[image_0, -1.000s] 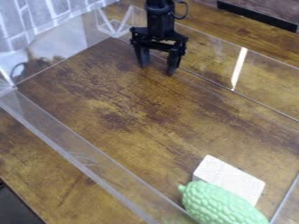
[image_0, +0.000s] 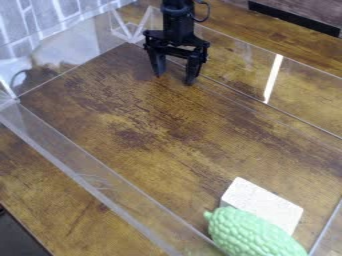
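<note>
The black robot arm stands at the top of the camera view, its gripper (image_0: 175, 64) low over the wooden floor near the far end of the clear-walled enclosure. Two dark fingers point down; whether they are open or shut on anything is hard to tell. A bumpy light-green object (image_0: 254, 235) lies in the bottom right corner, far from the gripper, against a white rectangular block (image_0: 265, 200).
Clear plastic walls (image_0: 80, 170) border the wooden surface (image_0: 147, 130) on several sides. The middle of the enclosure is bare. A tiled backdrop (image_0: 47, 30) is at the upper left.
The gripper has shifted very slightly. The green object and white block have not moved.
</note>
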